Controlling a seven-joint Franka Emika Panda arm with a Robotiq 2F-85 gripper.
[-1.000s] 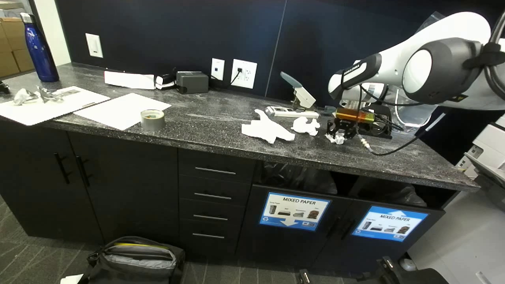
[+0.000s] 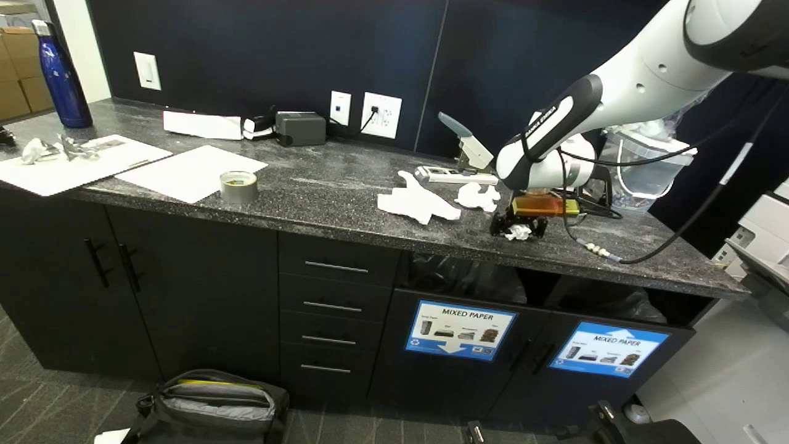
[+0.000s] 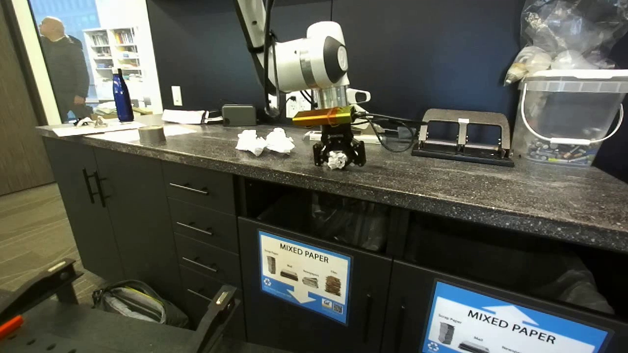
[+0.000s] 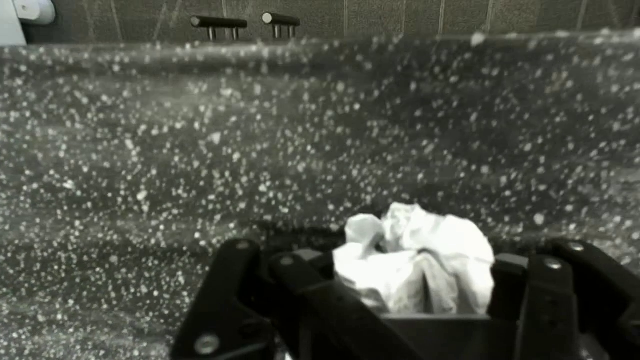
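My gripper [image 2: 519, 226] is low over the counter's front part, shut on a crumpled white paper ball [image 3: 336, 160]. In the wrist view the ball [image 4: 420, 261] fills the space between the black fingers. Whether its underside touches the counter I cannot tell. Two more crumpled white papers lie on the counter to the left of the gripper: a larger spread one [image 2: 416, 200] and a smaller ball [image 2: 477, 197].
Open cabinet slots [image 3: 329, 217] lie below the counter edge, above "MIXED PAPER" signs [image 2: 460, 330]. A stapler [image 2: 466, 159], a hole punch [image 3: 463, 138] and a clear bucket [image 3: 565, 117] stand behind. Flat sheets [image 2: 193, 171] and a tape roll [image 2: 238, 188] lie farther left.
The gripper and its paper ball have moved toward the counter's front edge and slightly left in exterior view 1. The other papers have not moved.
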